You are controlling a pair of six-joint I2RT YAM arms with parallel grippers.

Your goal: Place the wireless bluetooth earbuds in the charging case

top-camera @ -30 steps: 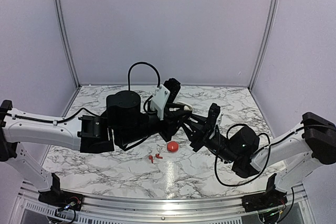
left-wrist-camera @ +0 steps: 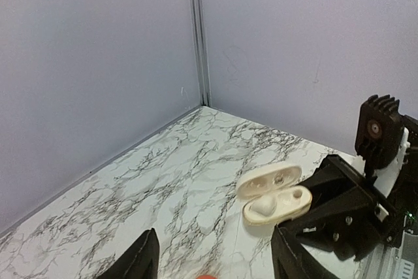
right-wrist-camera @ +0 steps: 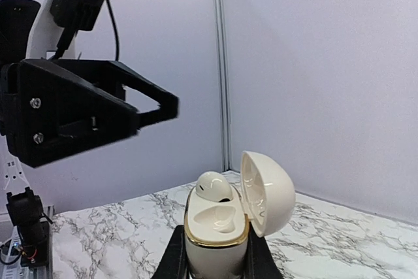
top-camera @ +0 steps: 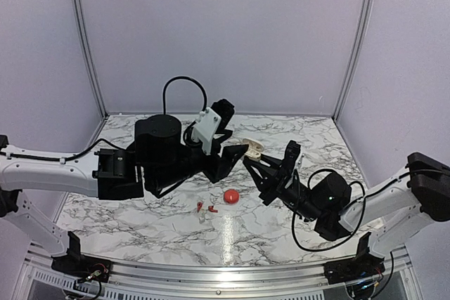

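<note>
The white charging case point(right-wrist-camera: 217, 261) is held upright in the air, lid point(right-wrist-camera: 269, 191) raised, with my right gripper shut on its body. A white earbud point(right-wrist-camera: 213, 186) sits in one socket, its top standing up from the case. The other socket point(right-wrist-camera: 221, 220), nearer the right wrist camera, is empty. In the left wrist view the same earbud point(left-wrist-camera: 264, 205) shows at the left side of the case. My left gripper is open, apart from the case, with nothing between its fingers. No second earbud can be made out.
A red round object point(top-camera: 230, 195) lies on the marble table point(top-camera: 281, 233) below the grippers. Small red pieces point(top-camera: 212, 209) lie to its left, with something pale and hard to make out beside them. The table's front is otherwise clear; walls bound the back and sides.
My left gripper was over the case and has moved left, away from it, so the open case now shows in the top view. The right arm has shifted slightly right and down.
</note>
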